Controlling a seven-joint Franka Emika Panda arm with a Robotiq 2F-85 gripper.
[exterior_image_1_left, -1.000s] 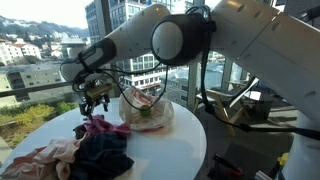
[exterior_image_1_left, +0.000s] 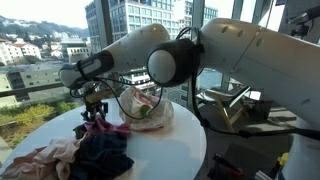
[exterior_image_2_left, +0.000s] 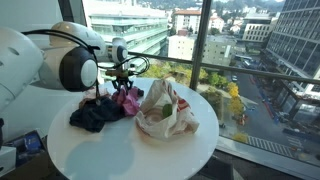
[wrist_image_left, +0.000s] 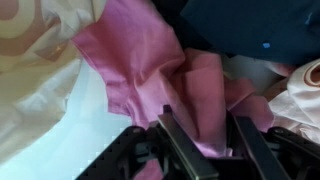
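Observation:
A pink cloth (wrist_image_left: 150, 70) lies bunched on the table, seen close up in the wrist view. My gripper is low over it, its fingers apart and pink fabric showing in the gap. Whether the fingers touch the fabric is hard to tell. In exterior view 1 the gripper (exterior_image_1_left: 95, 111) comes down at the far end of the pile, by the pink cloth (exterior_image_1_left: 104, 126). A dark navy cloth (exterior_image_1_left: 103, 155) lies on the near side of it, and a pale pinkish cloth (exterior_image_1_left: 45, 160) beside that.
A white plastic bag (exterior_image_2_left: 165, 112) with something red and green inside stands near the cloths. The round white table (exterior_image_2_left: 130, 160) has bare room at its front. Large windows (exterior_image_2_left: 250, 60) stand behind it.
My gripper has come down toward the pink cloth, the arm tilting and lowering with it. The cloths and the bag look unmoved.

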